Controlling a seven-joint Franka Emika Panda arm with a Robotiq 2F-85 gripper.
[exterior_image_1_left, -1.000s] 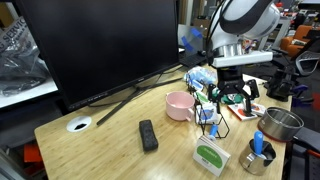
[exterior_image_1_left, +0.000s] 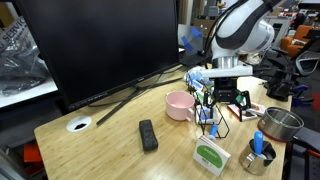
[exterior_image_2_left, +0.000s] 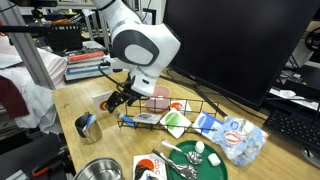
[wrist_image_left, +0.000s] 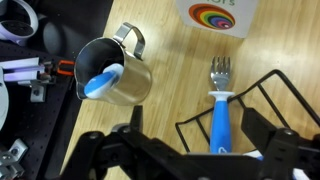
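Note:
My gripper is open, its two dark fingers far apart with nothing between them. Below that gap in the wrist view, a fork with a blue handle (wrist_image_left: 221, 125) lies across the edge of a black wire rack (wrist_image_left: 251, 90). Its metal tines point away from the fingers, over the bare table. A steel mug (wrist_image_left: 132, 85) stands left of the fork, holding something with a blue end (wrist_image_left: 103, 82). In exterior view 1 the gripper (exterior_image_1_left: 228, 106) hangs over the rack; how far it is above the fork is hard to judge.
A white box with a rainbow print (wrist_image_left: 213, 15) stands near the mug. A steel pot (exterior_image_1_left: 281, 123) is close by, and a pink bowl (exterior_image_1_left: 180, 106) sits behind the rack. A green plate (exterior_image_2_left: 180, 158) adjoins the rack. The table's left side is mostly clear.
Over the last second my arm has come down and shifted slightly left in exterior view 1. The objects on the table stay where they were.

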